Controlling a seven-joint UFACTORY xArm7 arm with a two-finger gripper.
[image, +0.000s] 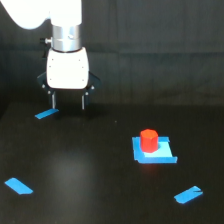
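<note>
A red block with a rounded, many-sided outline (149, 140) rests on a pale square (160, 154) edged in blue tape, right of the middle of the dark table. My gripper (69, 102) is at the back left, pointing down, well away from the block. Its two thin fingers stand apart, and nothing shows between them.
Strips of blue tape mark the table: one at the back left (46, 114), another at the front left (18, 186), a third at the front right (188, 195). The table's middle is bare. A dark curtain (150, 60) closes off the back.
</note>
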